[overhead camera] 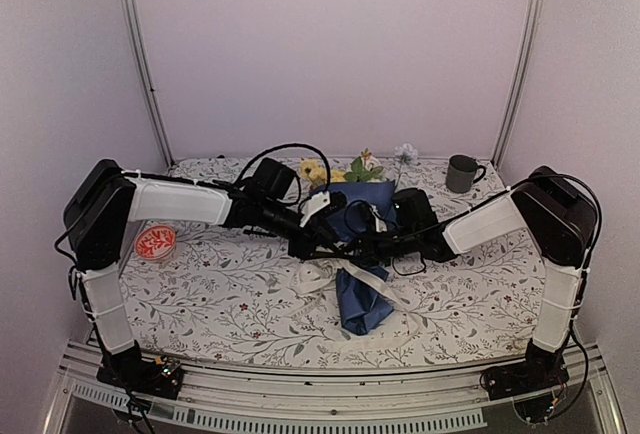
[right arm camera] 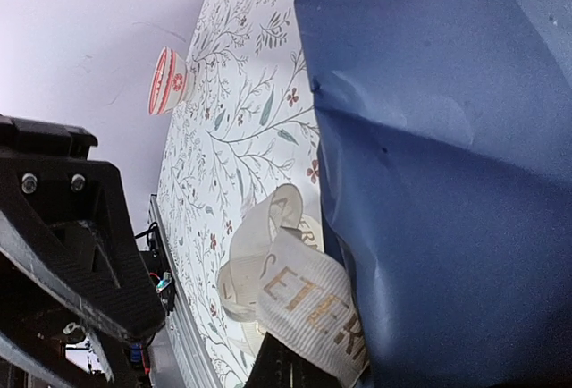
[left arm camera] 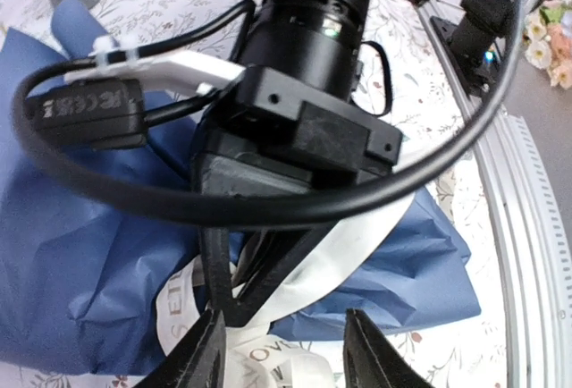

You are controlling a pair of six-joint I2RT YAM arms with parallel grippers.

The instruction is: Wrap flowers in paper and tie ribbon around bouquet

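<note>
The bouquet lies in blue wrapping paper (overhead camera: 362,304), its yellow flowers (overhead camera: 313,171) showing at the back. A cream printed ribbon (right arm camera: 308,290) crosses the narrow part of the wrap, looped and loose beside it. My left gripper is part open above the ribbon loops (left arm camera: 273,361), with nothing visibly pinched between its fingers. My right gripper is shut over the wrap, its tips against the ribbon. Whether ribbon is pinched there is hard to tell. In the top view both grippers stand close together and hide the crossing.
A grey mug (overhead camera: 463,173) stands at the back right, and a red-and-white bowl (overhead camera: 155,243) at the left. My right arm's cable (left arm camera: 286,207) loops across the left wrist view. The front of the patterned table is clear on both sides.
</note>
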